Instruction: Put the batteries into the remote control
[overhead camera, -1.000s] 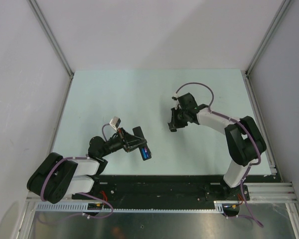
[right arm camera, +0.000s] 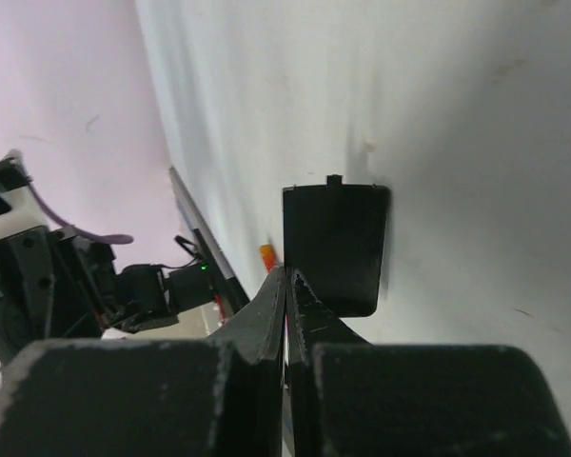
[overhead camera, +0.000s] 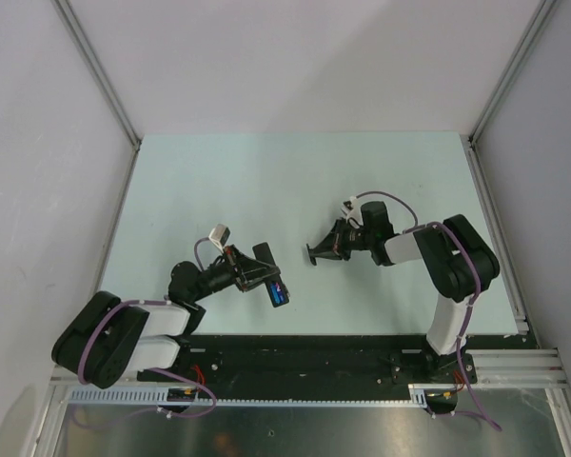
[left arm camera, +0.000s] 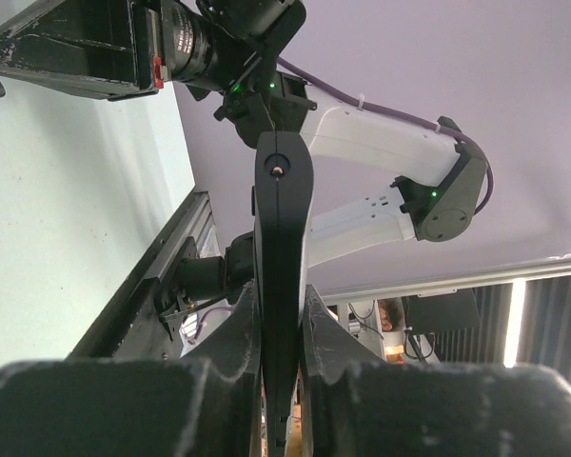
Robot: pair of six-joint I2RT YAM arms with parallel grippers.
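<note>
The black remote is held in my left gripper, near the lower middle of the white table; in the left wrist view it runs upright between the fingers. A small black rectangular piece, seemingly the battery cover, is at the tips of my shut right gripper; whether it is gripped I cannot tell. An orange-tipped object, possibly a battery, is partly hidden beyond it.
The white table is clear at the back and sides. Its dark front edge runs beneath both arm bases.
My right gripper has turned and moved left and toward the front, and the small black piece at its tips has shifted with it. The left arm stays put.
</note>
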